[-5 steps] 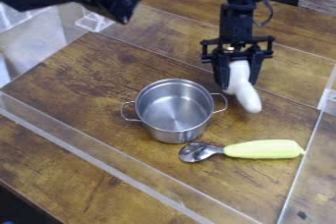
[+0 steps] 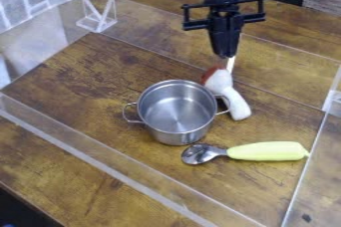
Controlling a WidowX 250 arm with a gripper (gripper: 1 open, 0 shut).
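My gripper (image 2: 226, 52) is high at the top centre, shut, with nothing visible between its fingers. Below it a white object (image 2: 229, 100) with a reddish-brown end lies on the wooden table just behind a steel pot (image 2: 177, 112) with two side handles. In front of the pot and to its right lies a spoon with a pale yellow handle (image 2: 266, 151).
Clear plastic panels and small white brackets (image 2: 98, 14) edge the wooden work area (image 2: 80, 92). The table to the left of the pot and at the back right is free.
My gripper has risen from over the white object and shifted slightly left. The white object, partly under the gripper earlier, now shows uncovered on the table.
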